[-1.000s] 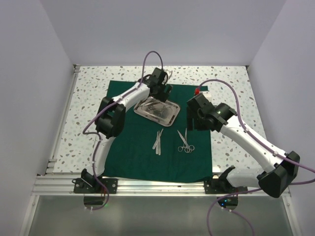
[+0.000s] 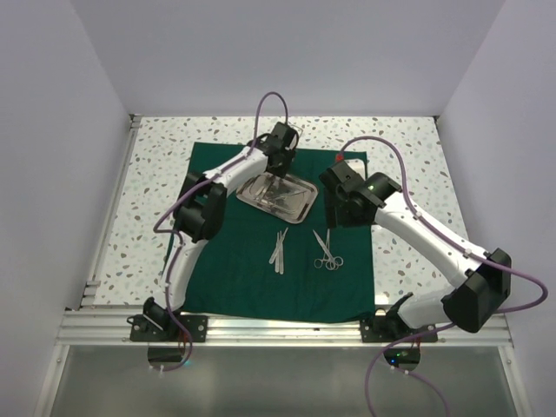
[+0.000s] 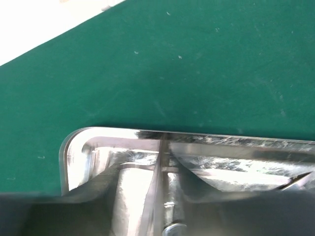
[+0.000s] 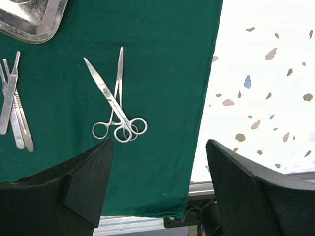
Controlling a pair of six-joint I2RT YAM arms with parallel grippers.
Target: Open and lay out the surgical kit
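Observation:
The metal tray (image 2: 306,210) lies on the green cloth (image 2: 230,282), with thin instruments (image 2: 294,193) in it. Over its far side is my left gripper (image 2: 278,171). In the left wrist view its blurred fingers (image 3: 101,189) stand apart above the tray's rim (image 3: 221,139), a narrow metallic strip (image 3: 156,196) showing between them; contact cannot be made out. Scissors (image 4: 102,86) lie crossed over a slim clamp (image 4: 119,73) on the cloth. Left of them rest tweezers (image 4: 9,101) and slim handles (image 4: 23,123). My right gripper is open and empty above the cloth.
A speckled tabletop (image 2: 413,187) surrounds the cloth, with a metal rail (image 2: 269,332) along the front edge. A small white item with a red part (image 2: 354,165) sits beyond the right gripper. The front of the cloth is clear.
My left gripper has shifted slightly over the tray's far side. The right arm has drawn a little leftward. The tray, scissors and tweezers lie where they were.

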